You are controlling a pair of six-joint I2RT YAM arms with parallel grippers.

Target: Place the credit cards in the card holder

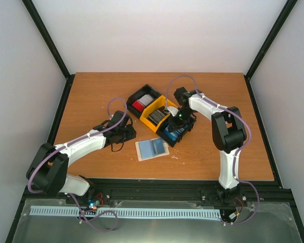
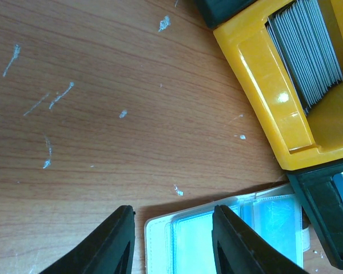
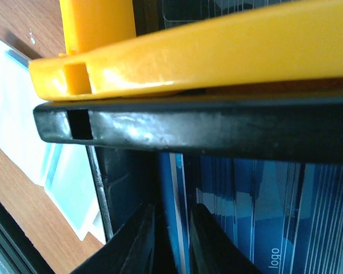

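In the black bin (image 3: 160, 128) on the right, several blue cards (image 3: 271, 200) stand on edge. My right gripper reaches down into this bin, its fingers part open on either side of the front blue card (image 3: 174, 188); a gap shows beside the left finger (image 3: 142, 231). A clear, pale-edged card holder (image 1: 143, 150) lies flat on the table below the bins, blue inside. Over the holder's near-left part in the left wrist view, my left gripper is open and empty; the holder (image 2: 160, 234) shows between and beyond its fingers.
The yellow bin (image 2: 263, 85) with grey-edged cards adjoins the right black bin. Another black bin (image 1: 138, 94) with red and white cards stands at the far left of the row. Table (image 1: 91, 101) is bare to the left and far right.
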